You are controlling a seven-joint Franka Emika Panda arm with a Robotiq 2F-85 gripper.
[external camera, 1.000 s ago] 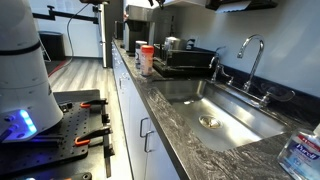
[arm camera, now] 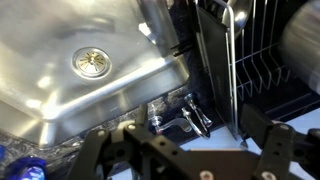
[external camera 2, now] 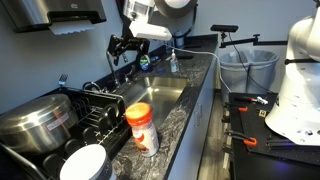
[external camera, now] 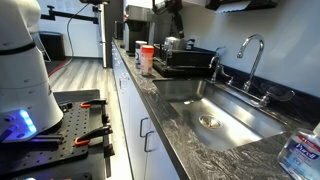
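Observation:
My gripper is open in the wrist view, its dark fingers (arm camera: 258, 128) wide apart with nothing held between them. Beneath it show the faucet (arm camera: 172, 122), the steel sink (arm camera: 130, 84) with its drain (arm camera: 91, 63), and the edge of the black dish rack (arm camera: 214, 60). From the second exterior view, the gripper (external camera 2: 128, 44) hangs well above the counter near the rack and sink. The arm's gripper is high at the top centre of the first exterior view, where its fingertips are small and hard to make out.
A steel pot (external camera 2: 38, 124) sits at the dish rack's far end. A red and white canister (external camera 2: 142, 132) and a white container (external camera 2: 88, 163) stand on the counter. A labelled tub (external camera: 301, 156) is at the near right. The sink basin (external camera: 205, 105) looks empty.
In the first exterior view, the gripper has come lower and swung to the right over the past second. The counter items look unmoved.

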